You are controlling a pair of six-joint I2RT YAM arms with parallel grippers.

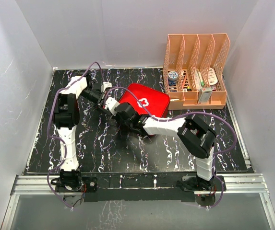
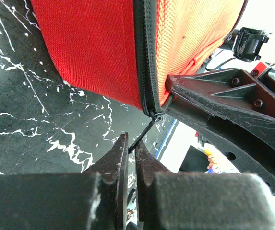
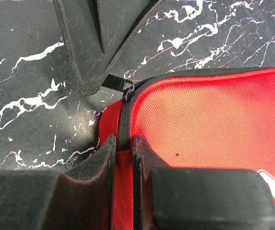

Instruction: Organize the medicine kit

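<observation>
The red medicine bag (image 1: 149,98) with a white cross lies mid-table, partly under my right arm. In the left wrist view, a thin dark pull on the bag's zipper (image 2: 147,72) runs down to my left gripper, shut with its tips at the pull's end. In the right wrist view my right gripper is shut on the bag's edge beside the zipper (image 3: 127,115); the other gripper's dark fingertips touch the end of the zipper pull.
An orange organizer (image 1: 195,100) with upright dividers, a round tin and small boxes stands at the back right. Bare marble surface surrounds the bag on the left and front.
</observation>
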